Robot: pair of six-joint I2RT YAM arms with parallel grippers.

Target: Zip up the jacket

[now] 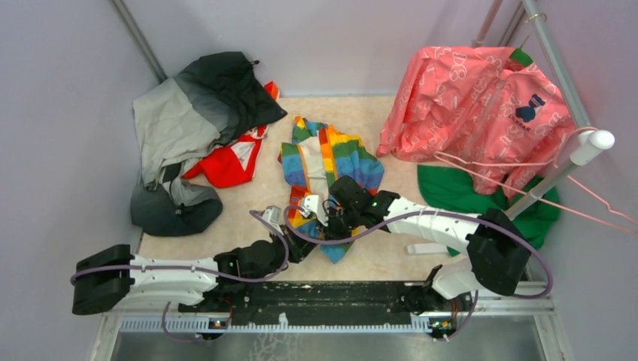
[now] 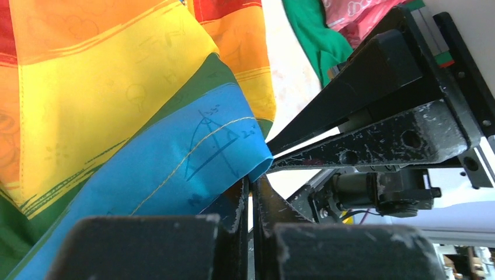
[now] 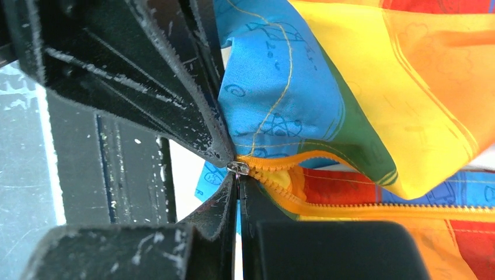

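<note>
A rainbow-striped jacket [image 1: 353, 162] lies mid-table, its lower part beneath both grippers. In the right wrist view its orange zipper [image 3: 385, 210] runs to a small metal slider [image 3: 237, 168] where the two rows of teeth meet. My right gripper is shut at that slider, apparently on its pull tab. My left gripper is shut at the folded blue edge of the hem, close beside the right one; I cannot tell whether any fabric is between its fingertips.
A grey and black garment [image 1: 188, 113] with red cloth lies left. A pink raincoat [image 1: 474, 105], green cloth [image 1: 451, 188], hangers and a rack pole [image 1: 557, 173] crowd the right. The front table edge is just below the grippers.
</note>
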